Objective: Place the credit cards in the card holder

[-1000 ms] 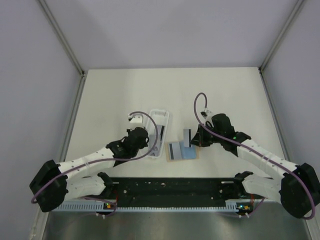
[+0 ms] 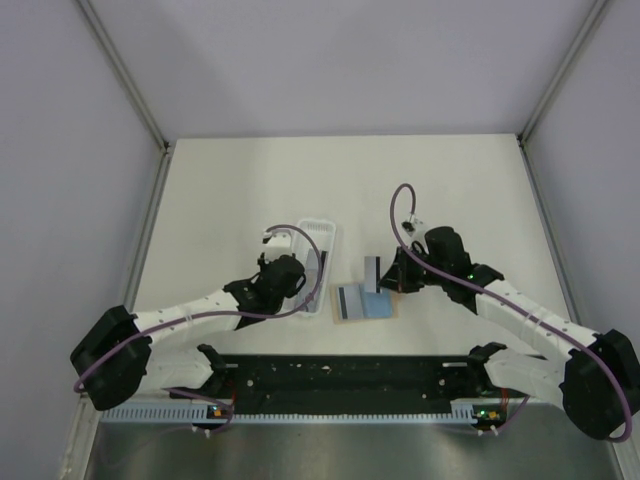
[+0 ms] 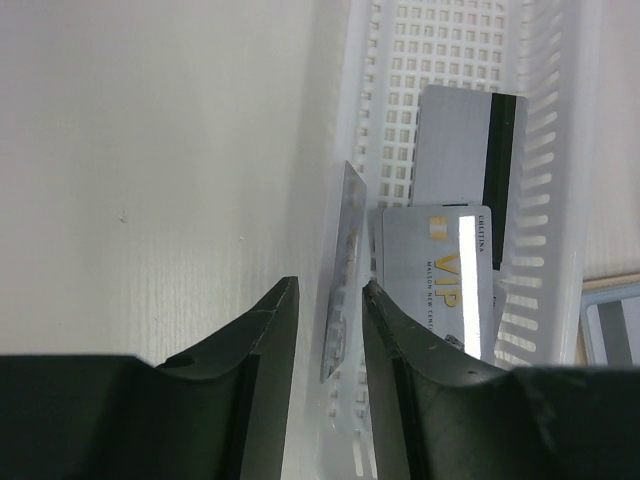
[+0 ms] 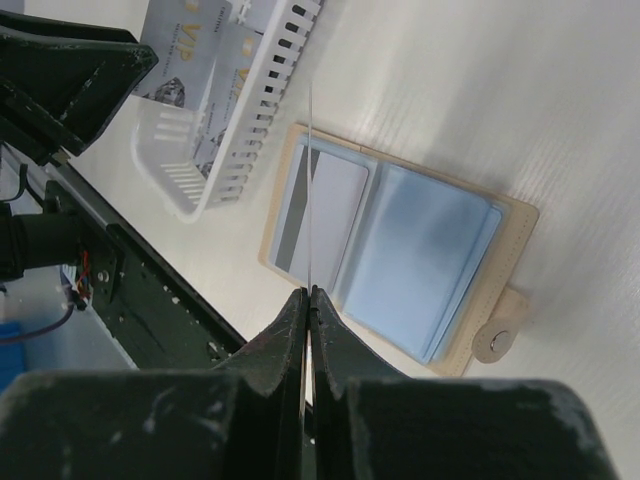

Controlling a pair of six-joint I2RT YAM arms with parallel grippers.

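Observation:
My right gripper is shut on a grey card with a dark stripe (image 2: 372, 274). In the right wrist view that card is seen edge-on as a thin upright line above the card holder (image 4: 512, 225). The holder lies open, with a striped card (image 4: 325, 200) on its left side and a blue pocket (image 4: 420, 260) on its right. At the white basket's left wall, my left gripper is part open. A grey card (image 3: 344, 265) stands steeply tilted there, showing between its fingers. Contact cannot be told.
The white basket (image 3: 570, 215) also holds a silver VIP card (image 3: 430, 265) and a grey striped card (image 3: 465, 150). The basket stands close to the holder's left side. Bare table (image 2: 340, 170) stretches behind both.
The right arm and its card have stayed nearly still.

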